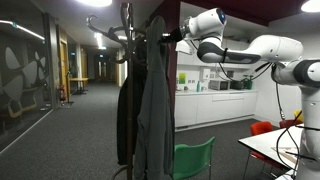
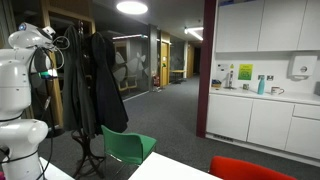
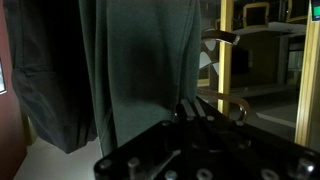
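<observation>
A dark grey-green jacket [image 1: 157, 100] hangs from the wooden coat stand [image 1: 127, 80]; its cloth [image 3: 140, 60] fills the middle of the wrist view. My gripper [image 1: 168, 40] is high up, close to the jacket's upper part, with the arm reaching in from the right in exterior view 1. In the wrist view the gripper is shut, its tips in front of the jacket's edge. No cloth shows clearly between the fingers, and whether they touch the jacket cannot be told.
A black garment [image 2: 108, 80] hangs on the same stand, beside the jacket. Curved hooks [image 3: 222, 37] stick out near the gripper. Below are a green chair [image 2: 128, 147] and a white table [image 2: 165, 168]. Open floor extends down the corridor.
</observation>
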